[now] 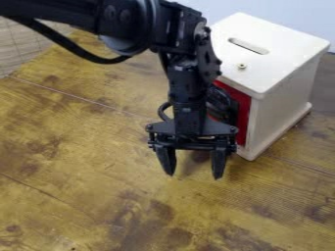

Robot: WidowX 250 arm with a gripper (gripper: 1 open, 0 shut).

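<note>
My black gripper (193, 163) points down low over the wooden floor, just in front of a white box (279, 93). Its two fingers stand apart, open. The space behind and between them is partly hidden by the gripper body, and I see nothing held. The box has a slot and a small knob on its top, and a red front panel (236, 100) partly covered by my arm.
The wooden floor (78, 176) is clear to the left and in front. A woven mat (19, 44) lies at the back left, and a pale wall stands behind the box.
</note>
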